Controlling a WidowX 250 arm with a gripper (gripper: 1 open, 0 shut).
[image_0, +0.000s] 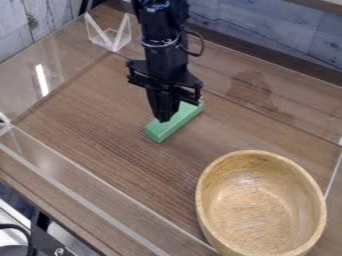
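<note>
A black robot arm reaches down from the top centre of the camera view, its gripper (166, 100) hanging just over a green rectangular block (174, 123) that lies diagonally on the wooden table. The gripper's lower tip overlaps the block's upper part in view; whether it touches the block, and whether the fingers are open or shut, I cannot tell.
A large empty tan bowl (259, 204) sits at the front right of the wooden table. Clear plastic pieces stand at the left edge and the back left. A black cable lies at the bottom left. The middle and left of the table are mostly clear.
</note>
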